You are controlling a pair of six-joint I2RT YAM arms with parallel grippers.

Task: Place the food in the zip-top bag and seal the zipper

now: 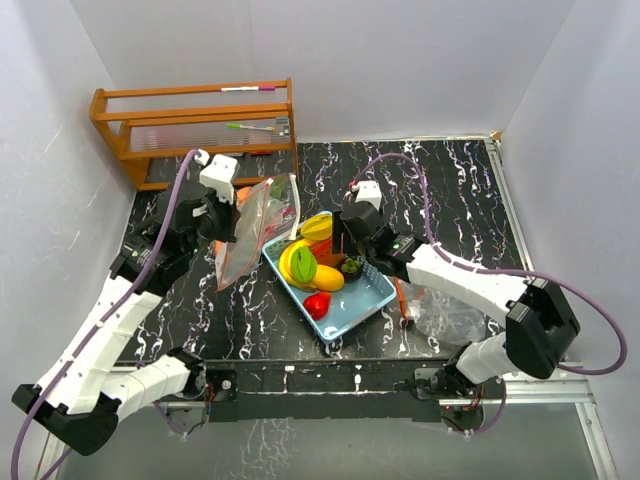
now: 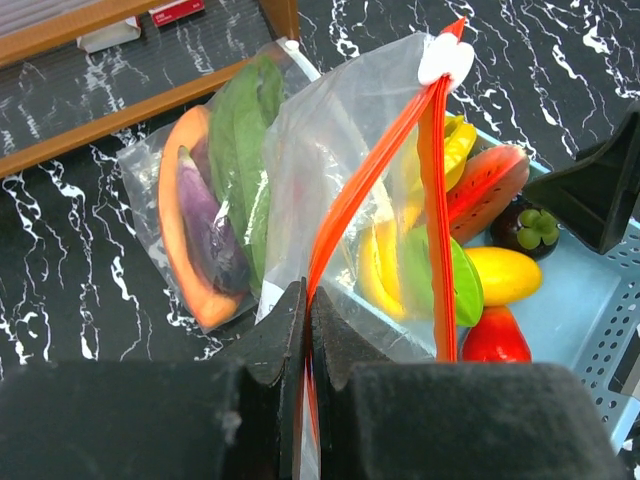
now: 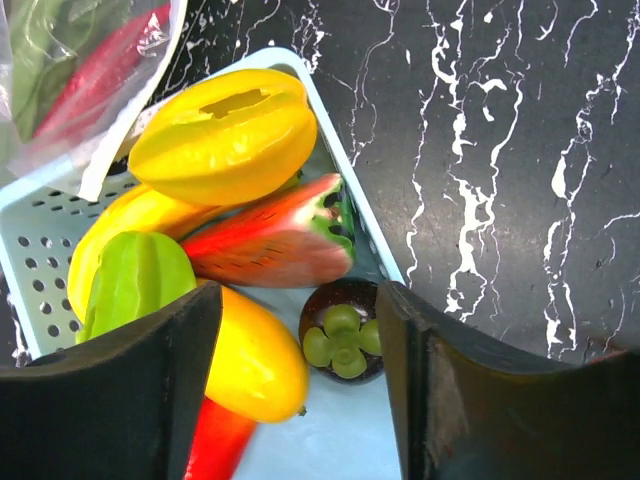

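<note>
Thin clear plastic with an orange zip edge marks the zip top bag (image 2: 335, 130); a white slider sits at its top corner. My left gripper is shut on that orange edge. Behind it, an eggplant (image 2: 212, 222), a long orange item (image 2: 185, 240) and a green leafy vegetable (image 2: 240, 150) show through plastic. Above the blue basket (image 1: 362, 300), my right gripper has its fingers apart and empty. Below them lie a mangosteen (image 3: 345, 345), a watermelon wedge (image 3: 275, 245), a yellow mango (image 3: 255, 355), a yellow star fruit (image 3: 225, 135) and a green fruit (image 3: 135, 280).
A red fruit (image 1: 317, 305) lies toward the basket's front. Against the back left wall stands a wooden rack (image 1: 200, 115). Another crumpled clear bag (image 1: 447, 315) rests right of the basket, under my right arm. Bare tabletop (image 1: 450, 205) stretches across the back right.
</note>
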